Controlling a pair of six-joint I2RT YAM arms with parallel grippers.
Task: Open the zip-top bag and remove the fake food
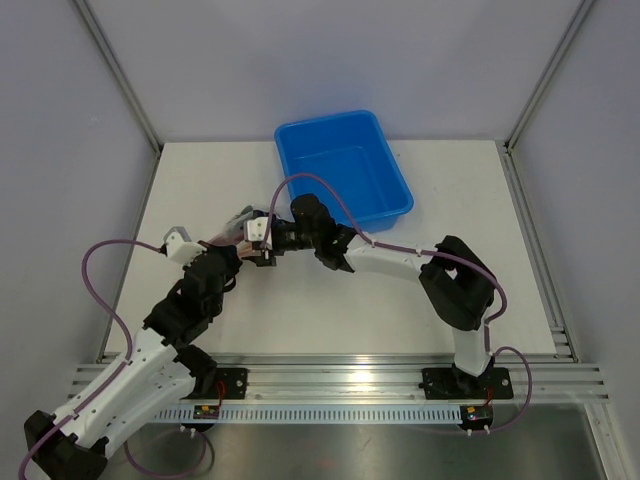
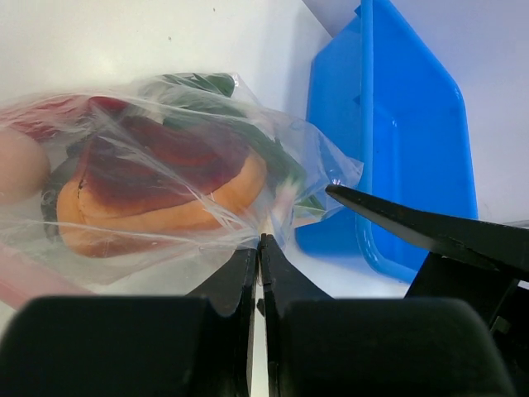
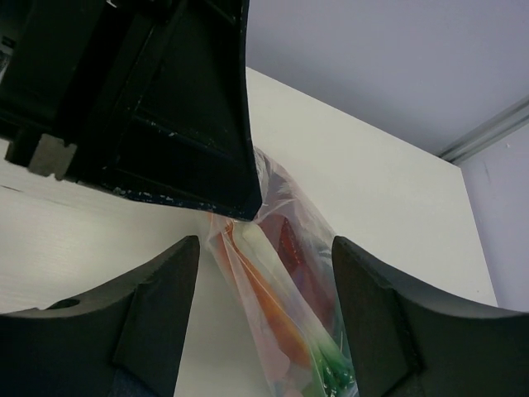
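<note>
The clear zip top bag [image 2: 173, 178] lies with its fake food showing through: a tan and red-brown piece [image 2: 157, 186], an egg-like item [image 2: 21, 165] and something green [image 2: 211, 83]. My left gripper is shut at the bag's near edge, where the film gathers into its fingertips. In the right wrist view, the bag [image 3: 281, 273] stretches away beneath the dark left gripper. My right gripper has its fingers apart on either side of the bag's corner. From the left, one right fingertip [image 2: 335, 192] shows beside the film. Both arms partly cover the bag from above.
A blue bin [image 1: 345, 160] stands at the back, its near side close to the bag and the right arm. The white table [image 1: 460, 230] is bare on the right and along the front.
</note>
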